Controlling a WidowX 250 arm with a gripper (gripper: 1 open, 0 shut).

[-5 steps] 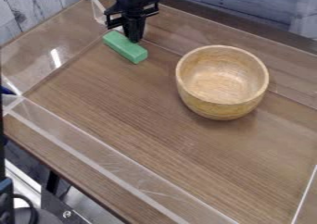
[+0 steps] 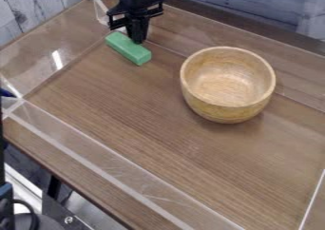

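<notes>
My black gripper point(image 2: 135, 28) is at the top centre of the view, low over the upper end of a green rectangular block point(image 2: 129, 50) on the wooden table point(image 2: 152, 148). Its fingers look close together; whether they touch the block is hard to tell at this size. A small pale object behind them is unclear.
A large round wooden bowl point(image 2: 227, 85) stands to the right of the green block. The front and middle of the table are clear. Light walls edge the table at the back and left, with some dark and blue items at the lower left edge.
</notes>
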